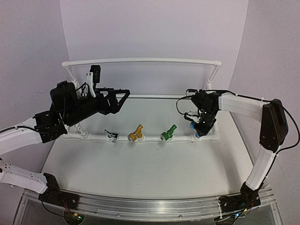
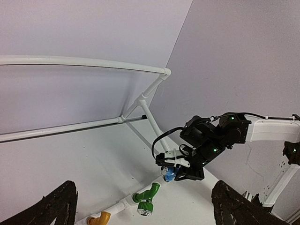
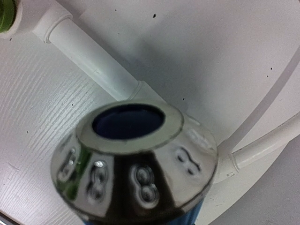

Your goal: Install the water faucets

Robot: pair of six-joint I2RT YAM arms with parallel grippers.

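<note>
A blue faucet (image 1: 198,135) sits at the right end of the low white pipe (image 1: 154,139). My right gripper (image 1: 198,128) is around it and appears shut on it, though its fingers hide much of the body. In the right wrist view, the faucet's chrome mouth (image 3: 136,183) fills the lower middle, and no fingers show. Along the same pipe stand a green faucet (image 1: 168,133), an orange faucet (image 1: 135,134) and a chrome faucet (image 1: 111,136). My left gripper hangs open above the pipe's left half, its fingers far apart with nothing between.
A white pipe frame stands behind, with a top bar (image 1: 140,60) and a rear bar (image 1: 150,96). Free white board (image 1: 131,168) lies in front of the faucets. Grey walls close in the left, back and right sides.
</note>
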